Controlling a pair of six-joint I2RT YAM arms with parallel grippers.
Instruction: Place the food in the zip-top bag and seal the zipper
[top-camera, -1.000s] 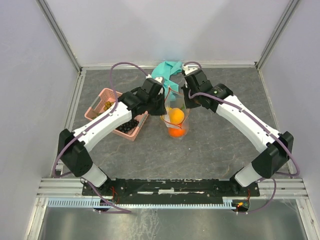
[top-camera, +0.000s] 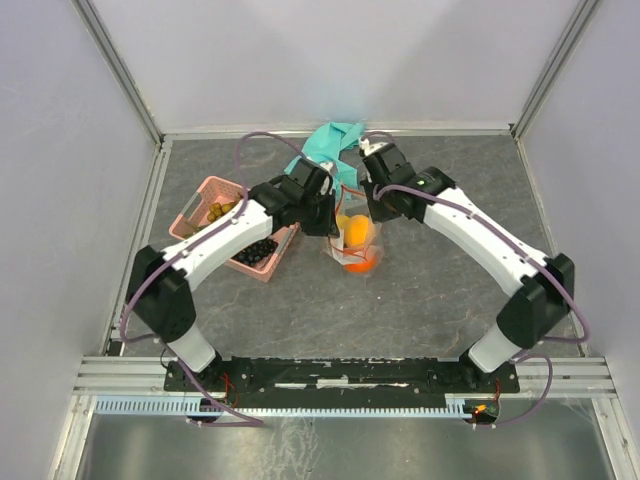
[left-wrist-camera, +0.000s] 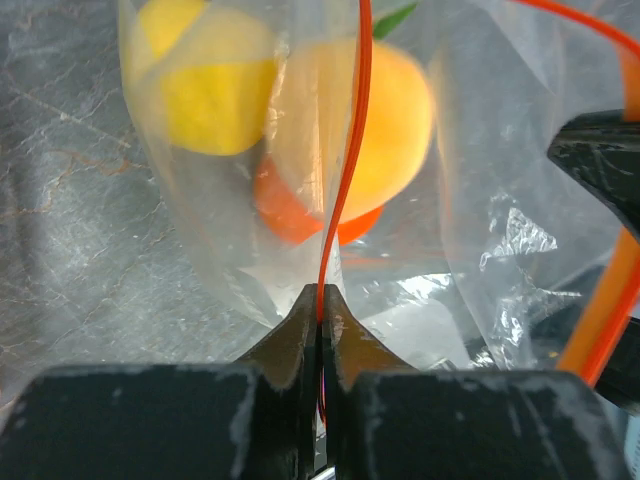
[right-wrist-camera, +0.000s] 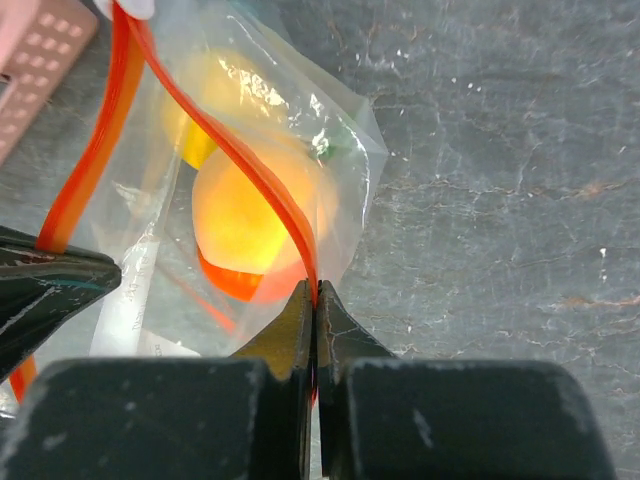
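A clear zip top bag (top-camera: 350, 264) with red-orange zipper strips hangs between my two grippers near the table's middle. Inside it lie a yellow fruit (left-wrist-camera: 215, 95), an orange-yellow fruit (left-wrist-camera: 385, 125) with a green leaf, and a red-orange one (left-wrist-camera: 285, 205). My left gripper is shut on one side of the rim, the red strip running between its fingertips. On the opposite rim, my right gripper is shut with the orange strip (right-wrist-camera: 265, 180) between its fingertips. The mouth stands open between them.
At the left, a pink basket (top-camera: 262, 272) holds dark grapes (top-camera: 256, 252) and small brown fruits (top-camera: 218, 210). A teal cloth (top-camera: 330, 143) lies behind the bag. The table in front and to the right is clear.
The grippers held the bag's mouth wider a second ago and have since come closer together. The bag has narrowed, with its fruit still inside.
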